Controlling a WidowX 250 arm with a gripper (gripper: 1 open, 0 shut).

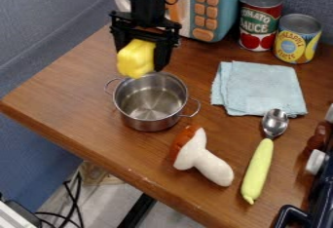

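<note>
My black gripper (143, 39) at the top centre holds a yellow soft block (135, 58), tilted, just above and behind a steel pot (151, 106) with two side handles on the wooden table (65, 95). The fingertips are partly hidden by the block.
A blue appliance (217, 8) stands at the back, beside a tomato sauce can (258, 22) and a yellow can (298, 42). A blue cloth (258, 88), spoon (274, 127) with a yellow-green handle (256, 173) and mushroom toy (205, 159) lie at right. The left table is clear.
</note>
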